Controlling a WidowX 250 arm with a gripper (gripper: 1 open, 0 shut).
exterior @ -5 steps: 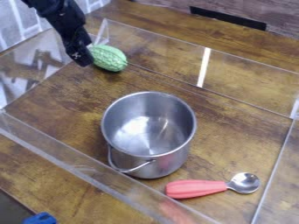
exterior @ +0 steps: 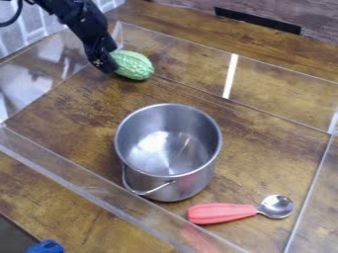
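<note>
My black gripper [exterior: 106,57] reaches in from the top left, its tip beside the left end of a pale green, bumpy gourd [exterior: 132,65] at the back left of the clear-walled area. The gripper looks open, its fingers partly hidden against the gourd. A steel pot [exterior: 168,148] with a wire handle stands in the middle, empty. A spoon with a pink handle [exterior: 224,211] lies at the front right.
A clear low wall [exterior: 86,202] runs round the wooden work surface [exterior: 264,128]. A small blue object [exterior: 45,247] sits outside at the lower left. The back right of the area is free.
My gripper has moved slightly right and down to the gourd's left end. The gourd has shifted a little to the right; the pot and spoon are unmoved.
</note>
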